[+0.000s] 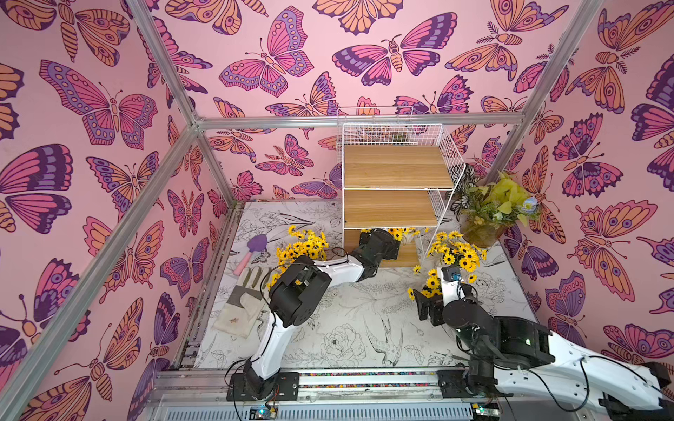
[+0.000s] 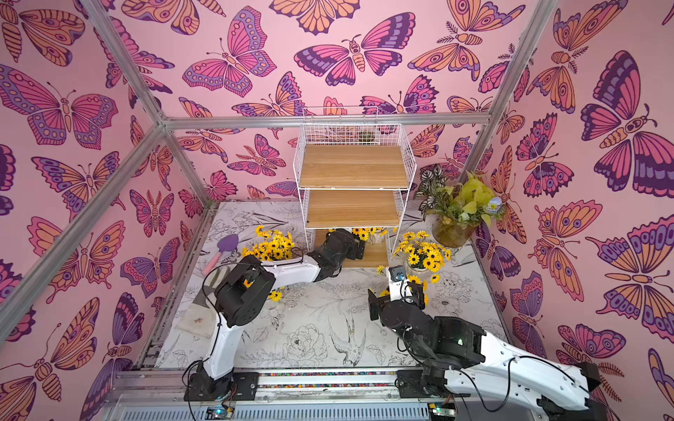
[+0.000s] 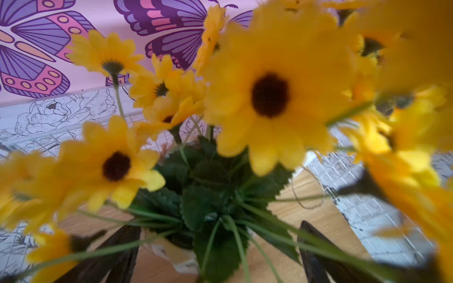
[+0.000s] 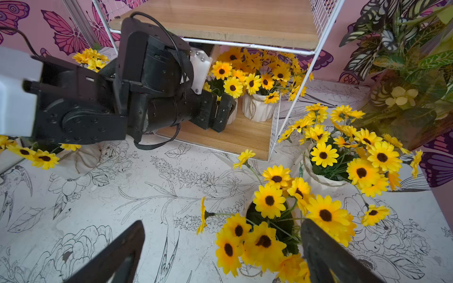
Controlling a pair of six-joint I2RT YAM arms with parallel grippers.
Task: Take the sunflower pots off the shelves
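On the bottom shelf (image 4: pixel 226 141), two sunflower pots show in the right wrist view: a white pot (image 4: pixel 258 107) at the right and another partly hidden behind my left gripper. That gripper is open at the shelf's mouth. In the left wrist view, leaves and a pot (image 3: pixel 181 258) appear between its fingers, with blooms close to the camera; contact cannot be judged. My right gripper stands open over the table, its right finger overlapping the blooms of a nearby sunflower pot (image 4: pixel 269 240). Another sunflower pot (image 4: pixel 325 174) stands behind that one.
The top shelf (image 1: pixel 396 167) and middle shelf (image 1: pixel 386 209) have bare boards. More sunflowers (image 1: pixel 302 247) stand left of the rack, by a glove (image 1: pixel 242 305) and trowel (image 1: pixel 257 243). A leafy plant (image 1: pixel 502 200) is at the back right. The front-middle table is clear.
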